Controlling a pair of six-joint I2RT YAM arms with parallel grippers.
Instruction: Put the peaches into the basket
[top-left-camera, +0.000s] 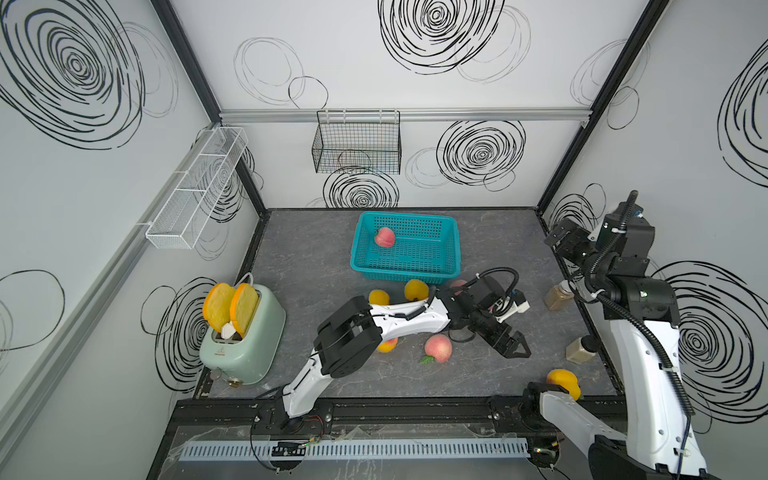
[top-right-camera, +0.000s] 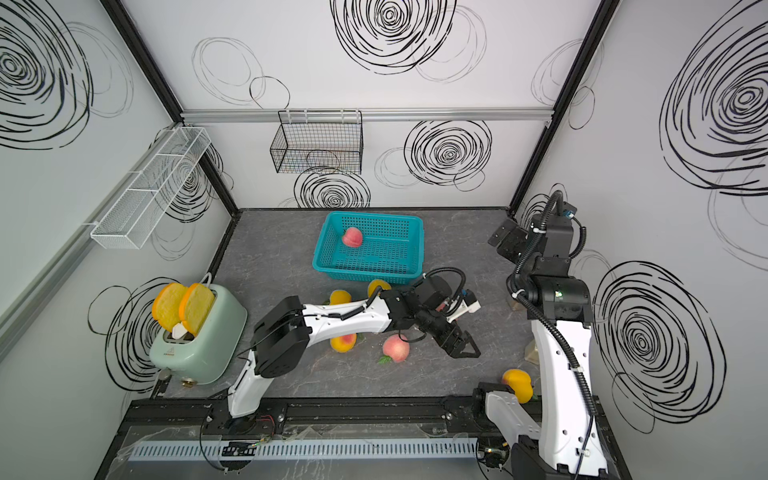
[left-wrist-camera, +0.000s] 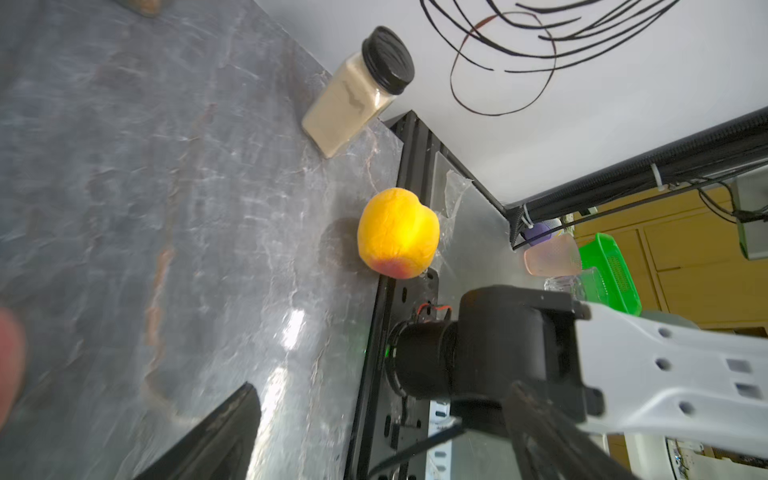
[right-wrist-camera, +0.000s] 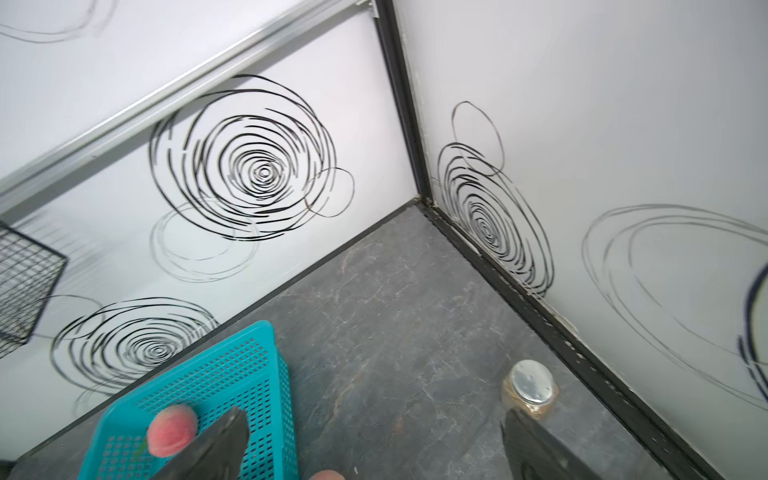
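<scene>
The teal basket stands at the back middle, with one pink peach inside. In front of it lie yellow peaches and a pink peach with a leaf; my left arm covers others nearby. Another yellow peach rests at the front right corner. My left gripper reaches rightward past the pink peach; in the left wrist view its fingers are apart, with nothing between them. My right gripper is raised at the right, its fingers wide apart and empty.
Two jars, one capped black and one with a pale lid, stand along the right edge. A green toaster occupies the left side. Clear table lies between the basket and the right wall.
</scene>
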